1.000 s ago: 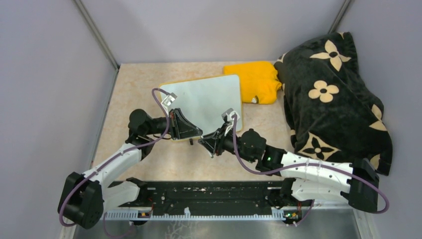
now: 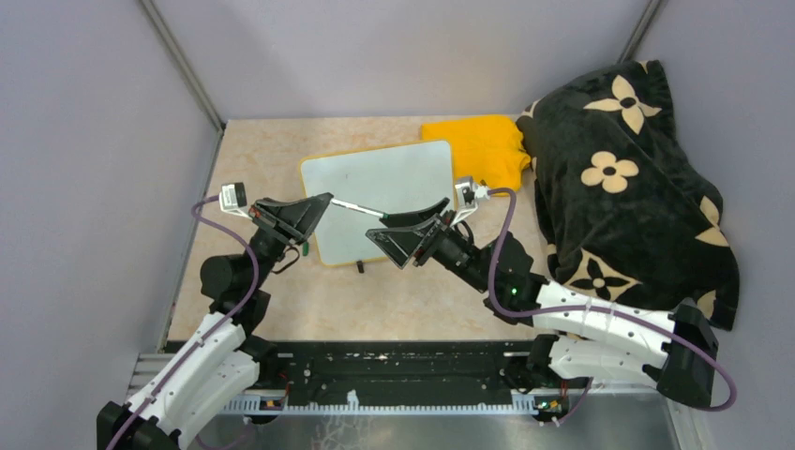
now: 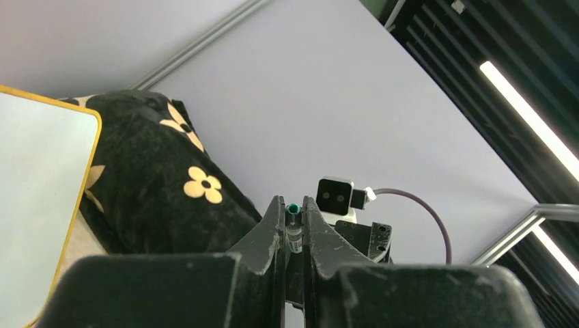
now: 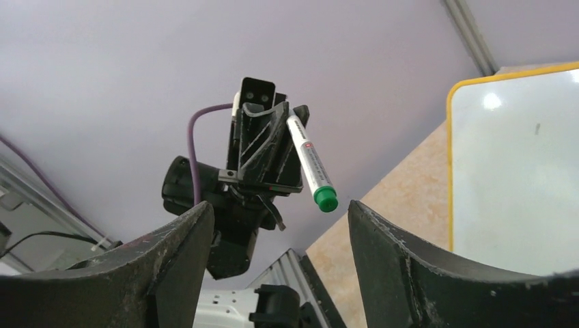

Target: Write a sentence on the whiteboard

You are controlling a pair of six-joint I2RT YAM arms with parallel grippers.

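A white marker with a green end [image 4: 326, 199] is gripped at its other end by my left gripper [image 2: 328, 198], whose fingers are shut on it. In the left wrist view the marker [image 3: 294, 239] shows between the fingertips. My right gripper is open, its fingers wide apart, facing the marker's green end; nothing is clasped in it. Beneath both grippers lies the whiteboard [image 2: 389, 178], white with a yellow border. Its surface bears only a small dark mark [image 4: 537, 128]; the arms cover part of its lower area.
A yellow cloth [image 2: 478, 150] lies beside the board's upper right corner. The dark flowered blanket [image 2: 609, 216] fills the right side. A small black object [image 2: 360, 267] sits at the board's lower edge, and a small green object [image 2: 305, 248] by its left edge. The front tabletop [image 2: 375, 314] is bare.
The grippers, close together over the board's lower edge a second ago, have drawn apart and moved up over the board. The right gripper has opened, leaving the marker in the left one.
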